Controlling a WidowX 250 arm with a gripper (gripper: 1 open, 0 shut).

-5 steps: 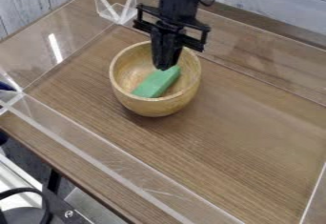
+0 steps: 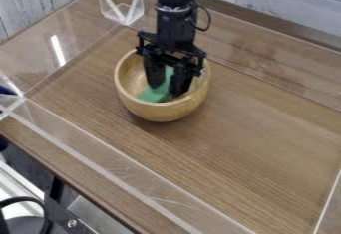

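Observation:
A round wooden bowl stands in the upper middle of the table, with a green object inside it. My black gripper reaches down from the top into the bowl, its dark fingers over and around the green object, partly hiding it. Whether the fingers are closed on it cannot be told.
Bare wooden table surrounds the bowl, widest to the right and front. A clear angular item stands at the back left. Black cables lie at the lower left edge.
My gripper has come down from above the bowl's back rim into the bowl, over the green object, which is now more hidden.

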